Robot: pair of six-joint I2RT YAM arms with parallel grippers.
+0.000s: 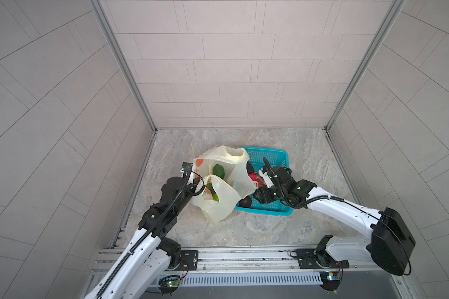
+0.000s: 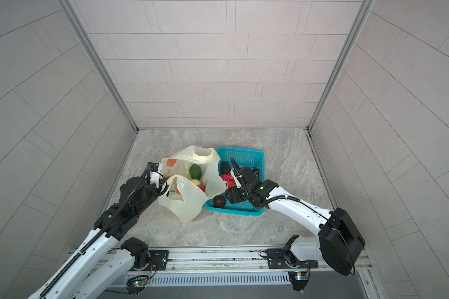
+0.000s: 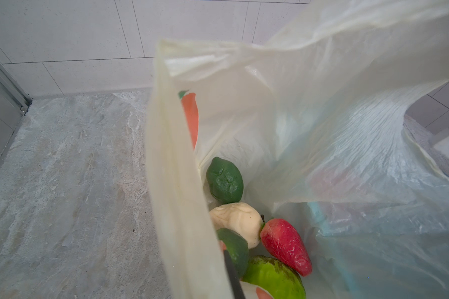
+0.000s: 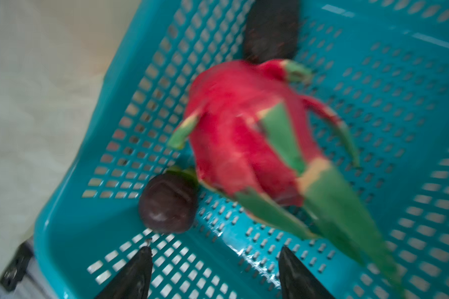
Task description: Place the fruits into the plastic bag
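Note:
My left gripper (image 1: 194, 179) is shut at the rim of the pale plastic bag (image 3: 174, 209). Inside the bag lie a green fruit (image 3: 224, 179), a cream fruit (image 3: 237, 219), a red fruit (image 3: 284, 244) and a yellow-green fruit (image 3: 274, 281). In the teal basket (image 4: 74, 209), a dragon fruit (image 4: 244, 134), a dark round fruit (image 4: 167, 204) and a dark oblong fruit (image 4: 269, 30) lie. My right gripper is open over the basket, just short of the dragon fruit, its fingers at the bottom of the blurred right wrist view.
The bag stands left of the basket, against it. Bare marble-look table (image 1: 169, 144) surrounds both, with tiled walls at the back and sides and a metal rail along the front edge.

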